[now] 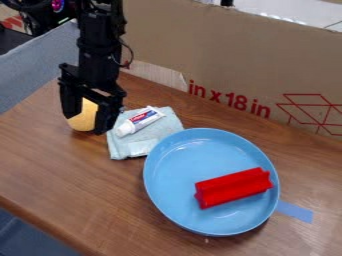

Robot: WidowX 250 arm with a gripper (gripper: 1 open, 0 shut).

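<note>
My black gripper (91, 105) hangs open over a yellow rounded object (80, 118) at the left of the table, partly hiding it. A white toothpaste tube (138, 120) lies on a folded pale blue cloth (134, 146) just right of the gripper. A blue plate (181, 175) holds a red cylindrical object (233, 188) on the right.
A cardboard box (241, 60) stands along the back. A grey surface (38, 70) borders the table at the left. The wooden table (67, 180) is bare at the front left. A strip of blue tape (295, 212) is at the right.
</note>
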